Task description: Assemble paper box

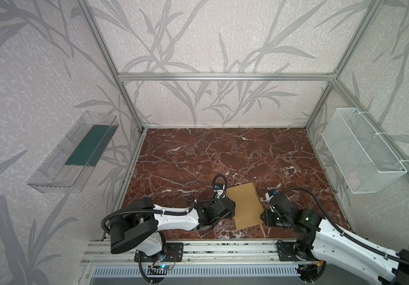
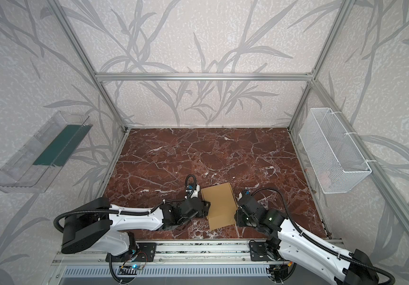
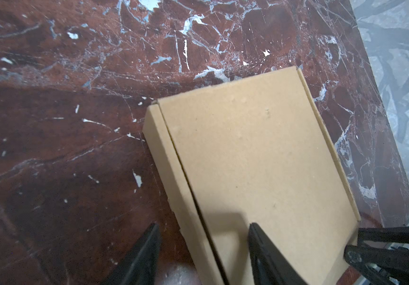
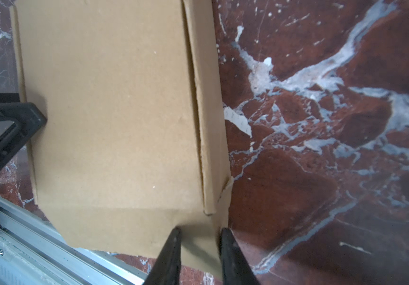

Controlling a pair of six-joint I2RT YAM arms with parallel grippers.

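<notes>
The brown cardboard paper box (image 1: 246, 205) lies flat on the marble table, its broad panel up. In the left wrist view, a narrow gap runs between this panel and the side wall (image 3: 178, 185). My left gripper is part open, with one finger above the panel and the other outside that wall. Across the box, my right gripper is shut on its near corner, where a sloping flap (image 4: 133, 230) meets the side. One right finger (image 4: 169, 254) overlaps the flap; the exact contact is blurred.
The metal rail (image 1: 214, 244) runs close to the box's near end. Bare marble table (image 1: 223, 147) stretches beyond the box. A clear bin (image 1: 55, 180) hangs at left and a white mesh basket (image 1: 365, 147) at right.
</notes>
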